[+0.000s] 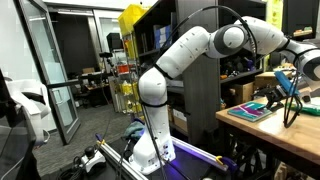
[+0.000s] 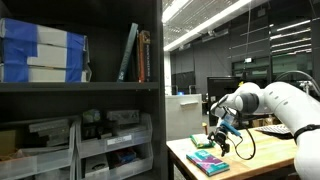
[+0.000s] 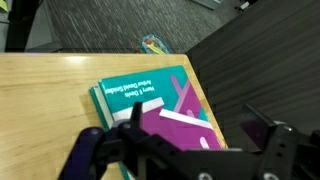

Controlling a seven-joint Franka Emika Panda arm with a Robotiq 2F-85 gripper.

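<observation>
A book with a teal and magenta cover (image 3: pixel 150 92) lies flat on the wooden table, close to the table's edge; its white lettering appears upside down in the wrist view. In exterior view 1 the same book (image 1: pixel 246 111) rests at the table's left end, and exterior view 2 shows it (image 2: pixel 208 162) near the front corner. My gripper is open above the table, its dark fingers spread in front of the book. Nothing is held between them. The lower part of the book is hidden behind the gripper.
Bare wooden tabletop (image 3: pixel 45 105) extends to the left of the book in the wrist view. A dark wooden panel (image 3: pixel 255 65) stands close on its other side. Behind the table in exterior view 1 are cardboard boxes (image 1: pixel 264 82). A black cable hangs loosely from the arm.
</observation>
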